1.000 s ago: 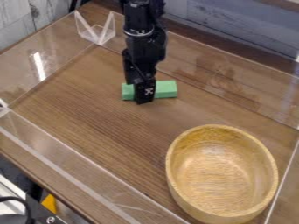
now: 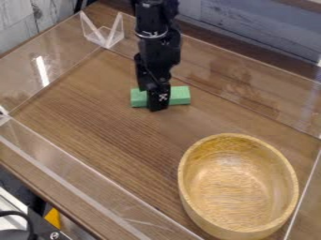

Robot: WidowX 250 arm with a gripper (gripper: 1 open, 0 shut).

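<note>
A black robot gripper (image 2: 157,92) reaches down from the top centre onto a green block (image 2: 177,95) lying on the wooden table (image 2: 113,141). Its fingers are open and low at the block, partly hiding its middle; whether they touch it I cannot tell.
A large yellow bowl (image 2: 237,187) stands at the front right. Clear plastic pieces sit at the table's left and back-left edges. The table's middle and left are mostly bare, as is the area right of the block.
The gripper has shifted very slightly at the block; the block and bowl look unmoved.
</note>
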